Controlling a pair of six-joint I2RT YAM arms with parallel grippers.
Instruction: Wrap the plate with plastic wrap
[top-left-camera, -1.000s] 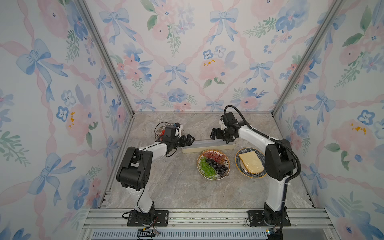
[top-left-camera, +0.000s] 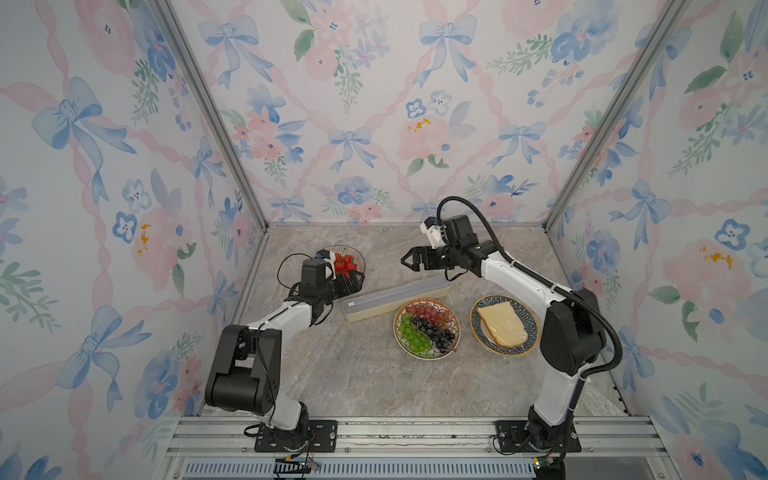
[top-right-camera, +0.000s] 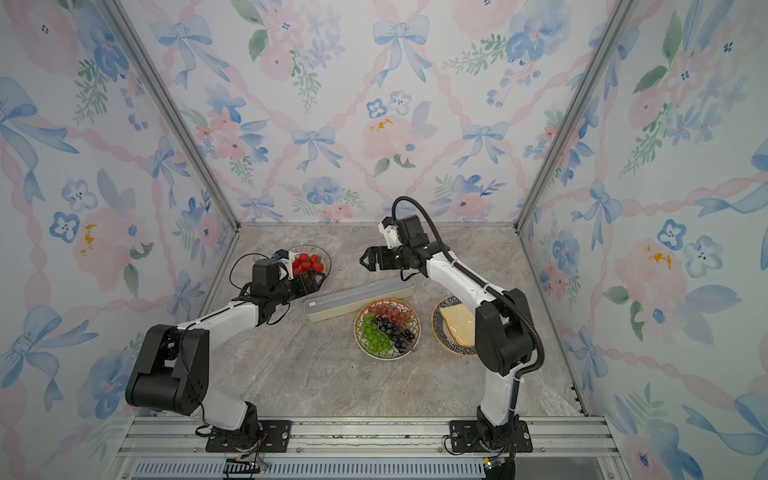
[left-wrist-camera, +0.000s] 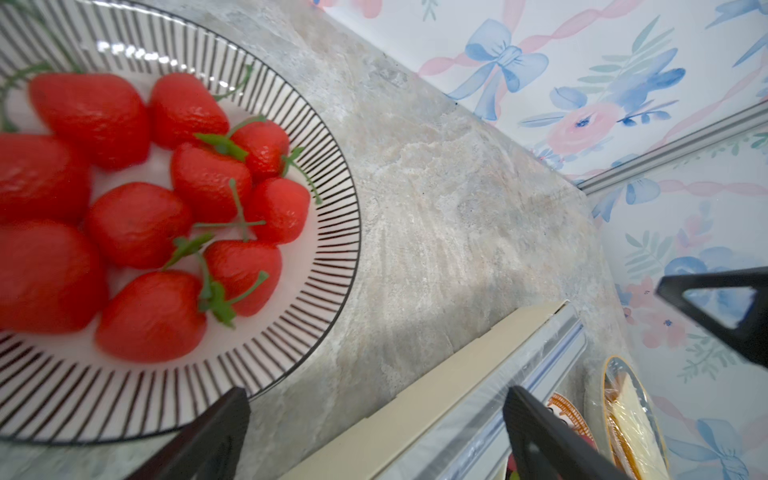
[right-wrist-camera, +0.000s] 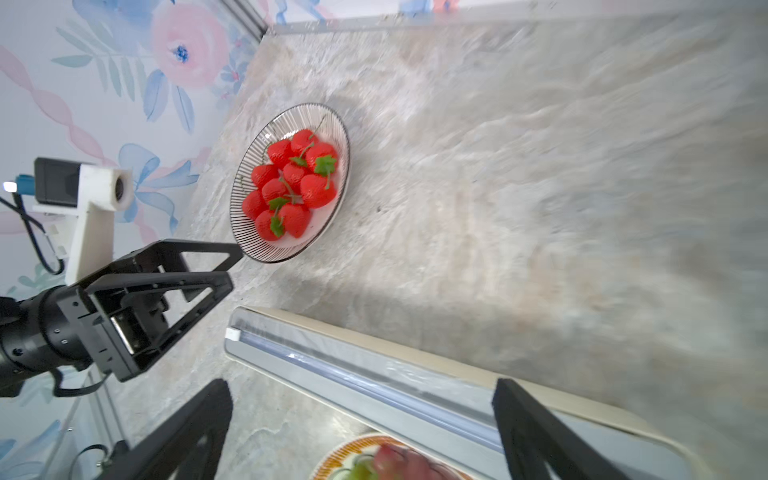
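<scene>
The long plastic wrap box (top-left-camera: 397, 299) lies slantwise on the table, its clear film top facing up. Its left end is just right of my left gripper (top-left-camera: 349, 283), which stands open beside the strawberry bowl (left-wrist-camera: 340, 320). My right gripper (top-left-camera: 415, 259) is open above and behind the box, empty between its fingers. A plate of grapes (top-left-camera: 426, 329), green, dark and red, sits in front of the box, bare on top as far as I can tell. Further right is a patterned plate (top-left-camera: 485, 340) with bread slices (top-left-camera: 505, 324) under what looks like glossy film.
Behind the box the table (top-left-camera: 392, 240) is clear, and so is its front left part. In the top right view my right arm (top-right-camera: 496, 336) covers part of the bread plate. The strawberries (right-wrist-camera: 296, 180) fill their bowl at the back left.
The wrap box has shifted left and turned, its left end now nearer the front. My left gripper has drawn left; my right has moved left, back and up.
</scene>
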